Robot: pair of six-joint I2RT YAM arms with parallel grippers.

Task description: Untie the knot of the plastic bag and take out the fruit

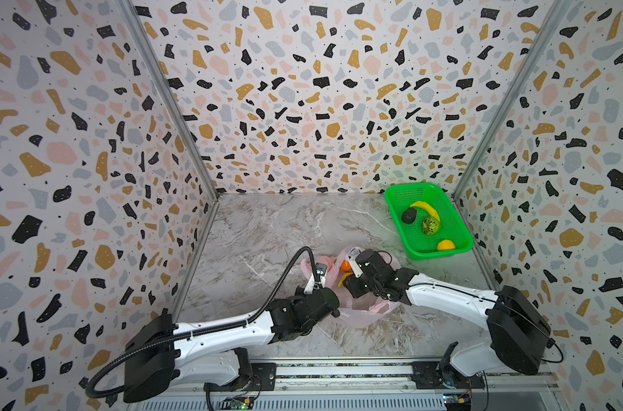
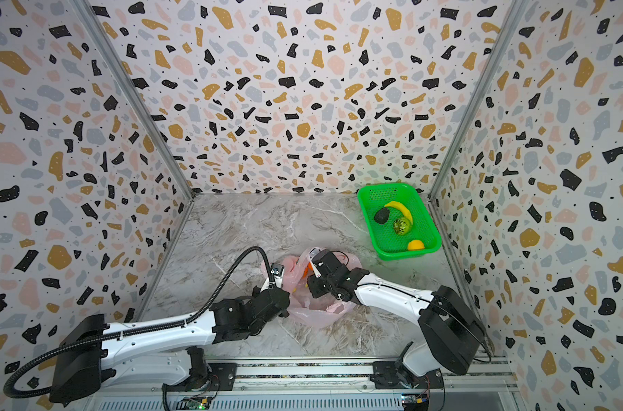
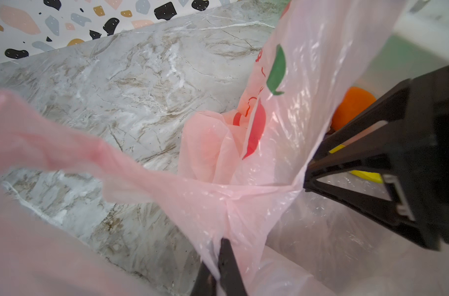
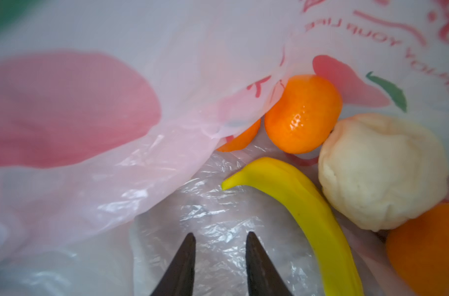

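Observation:
The pink plastic bag (image 1: 352, 315) lies open at the front centre. My left gripper is shut on its gathered, thin edge. My right gripper is down inside the bag, its two fingertips apart over the bare bag bottom; whether anything sits between them is hard to tell. Inside, in the right wrist view, are a yellow banana (image 4: 308, 217) just right of the fingertips, an orange (image 4: 303, 113), a second one half hidden by plastic, a pale round fruit (image 4: 382, 172) and another orange fruit (image 4: 424, 246) at the lower right.
A green basket (image 1: 400, 226) stands at the back right with a banana, an avocado, a speckled green fruit and an orange-yellow fruit. The table (image 1: 270, 219) is clear at back left. Patterned walls surround the table on three sides.

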